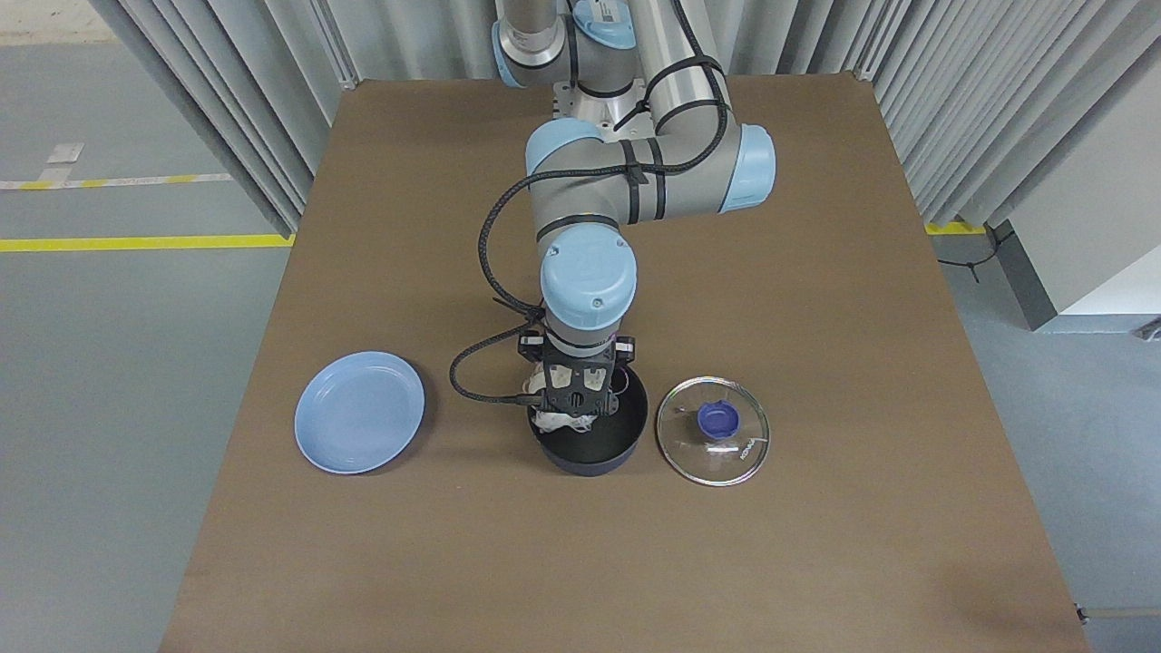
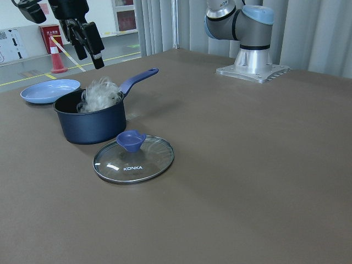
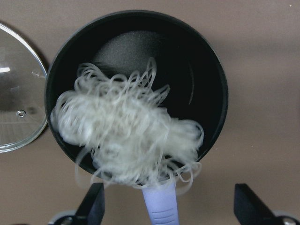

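A dark saucepan (image 2: pixel 90 127) with a blue handle (image 3: pixel 159 204) holds a bundle of white stringy noodles (image 3: pixel 126 131), some strands over the rim at the handle side. Above the pan, my black gripper stands open, its two fingers apart with nothing held between them. In the front view the gripper (image 1: pixel 577 381) hides much of the pan and noodles.
A glass lid (image 1: pixel 692 446) with a blue knob lies right of the pan. An empty blue plate (image 1: pixel 359 412) is to the left. The front edge and right side of the table are clear.
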